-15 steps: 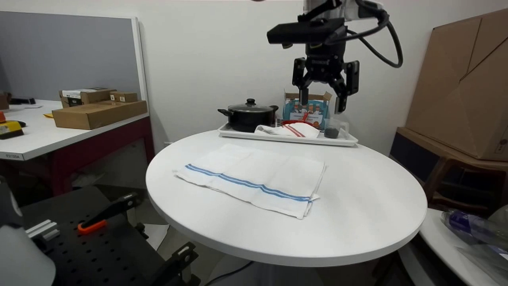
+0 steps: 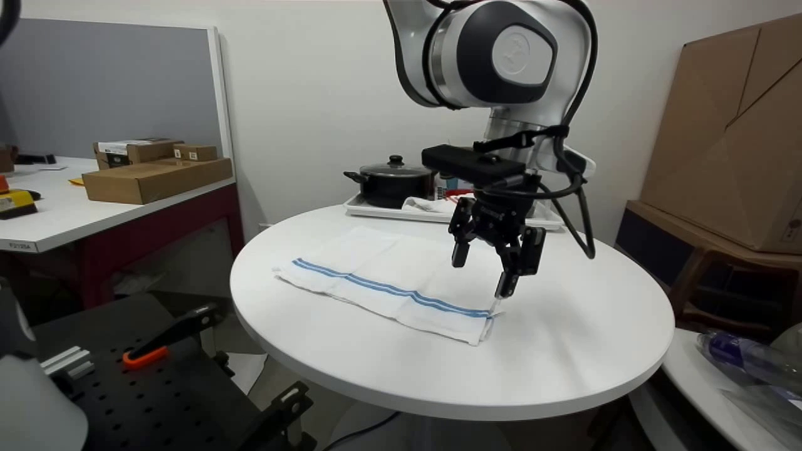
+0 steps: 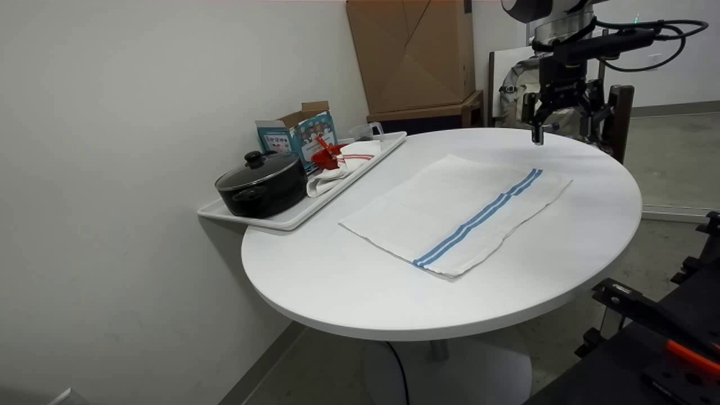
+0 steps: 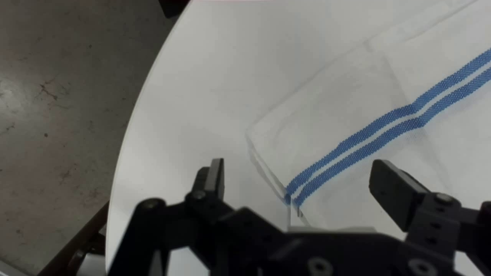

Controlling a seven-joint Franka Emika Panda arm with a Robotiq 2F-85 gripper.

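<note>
A white cloth (image 2: 391, 274) with a double blue stripe lies on the round white table (image 2: 586, 338), spread mostly flat. In the wrist view one short edge of the cloth (image 4: 340, 105) runs below the fingers, and the layers at that edge show slightly apart near the stripe's end. My gripper (image 2: 481, 278) hangs above this edge, its fingers wide apart with nothing between them. Exterior view 2 has the gripper (image 3: 563, 138) over the table's far right side, clear of the cloth's surface.
A white tray (image 3: 304, 215) at the wall side carries a black lidded pot (image 3: 263, 185), a blue box (image 3: 314, 135), a red item and a red-striped cloth (image 3: 361, 152). Bare tabletop surrounds the blue-striped cloth. Large cardboard boxes (image 2: 729, 143) stand beyond the table.
My gripper has come down from high above the table to just above the cloth's right edge. In exterior view 1 the arm now hides part of the tray. The cloth lies as before.
</note>
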